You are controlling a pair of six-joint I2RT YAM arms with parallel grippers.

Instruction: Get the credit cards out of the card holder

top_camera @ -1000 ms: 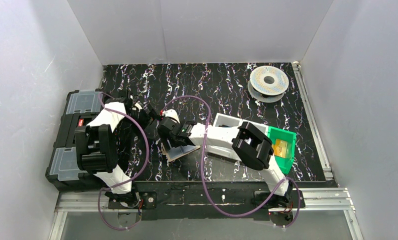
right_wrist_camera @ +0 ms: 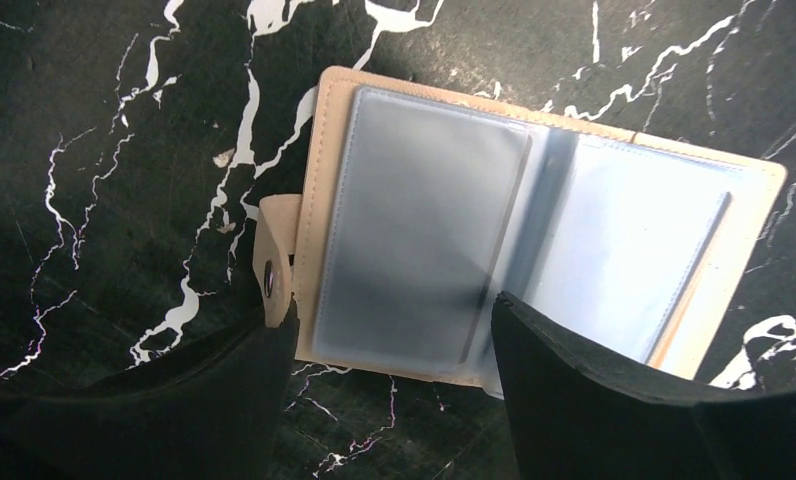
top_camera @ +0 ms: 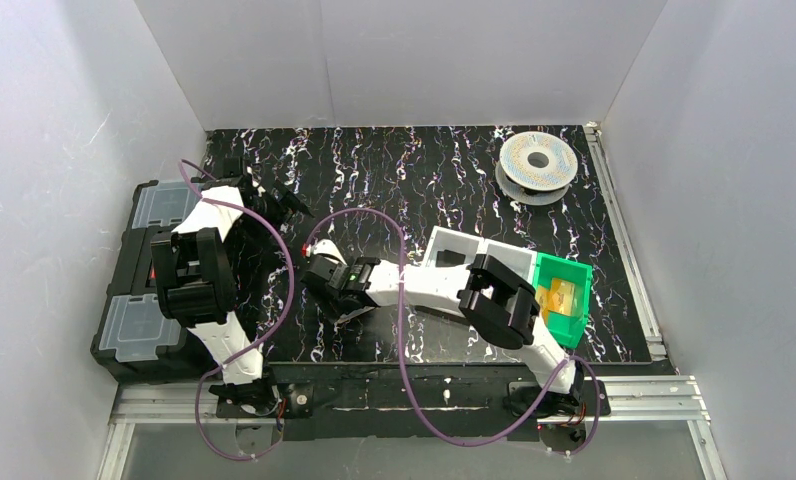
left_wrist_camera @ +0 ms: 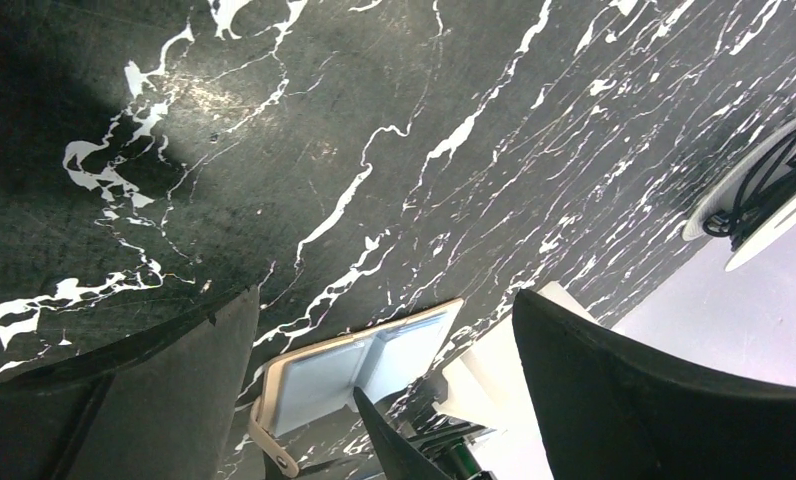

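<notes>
The card holder (right_wrist_camera: pixel 424 230) lies spread open on the table in the right wrist view, tan-edged with two pale translucent pockets. Its snap flap (right_wrist_camera: pixel 277 260) sticks up beside one finger of my right gripper. That gripper is open over the holder's near part, with nothing seen gripped; whether it touches the holder I cannot tell. No separate card stands out in the pockets. My left gripper is open over bare table, and the holder (left_wrist_camera: pixel 304 390) shows at the bottom of its view. From above, the right arm hides most of the holder.
A green bin (top_camera: pixel 590 300) with a yellow item (top_camera: pixel 562 296) stands at the right beside white trays (top_camera: pixel 509 258). Black cases with clear lids (top_camera: pixel 139 328) line the left side. A spool (top_camera: pixel 538 160) sits far right; the back middle of the table is clear.
The right arm has moved left and toward the front, covering more of the holder. The left arm shifted slightly left from one second ago.
</notes>
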